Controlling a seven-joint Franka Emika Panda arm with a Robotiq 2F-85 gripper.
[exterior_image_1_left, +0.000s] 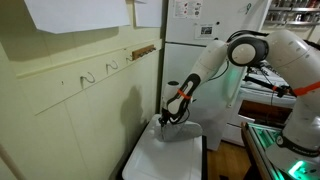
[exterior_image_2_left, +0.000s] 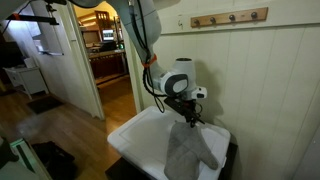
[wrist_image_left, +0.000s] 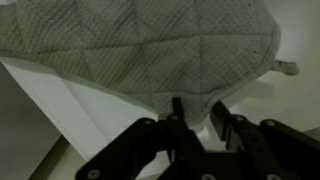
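Note:
A grey quilted cloth, like an oven mitt (exterior_image_2_left: 190, 150), lies on the white table in exterior view 2. It fills much of the upper wrist view, where a small hanging loop (wrist_image_left: 285, 67) shows at its right. My gripper is at the cloth's near edge. Its dark fingertips stand a small way apart, with some of the cloth edge between them. Whether they press on it cannot be made out. In exterior view 1 the gripper (exterior_image_1_left: 164, 120) is low at the table's far end, and the cloth (exterior_image_1_left: 182, 131) shows beside it.
The white tabletop (exterior_image_1_left: 160, 160) is bare toward the near side. A wall with hooks (exterior_image_1_left: 88, 77) runs close along one side of it. A white fridge (exterior_image_1_left: 190, 75) stands behind the arm.

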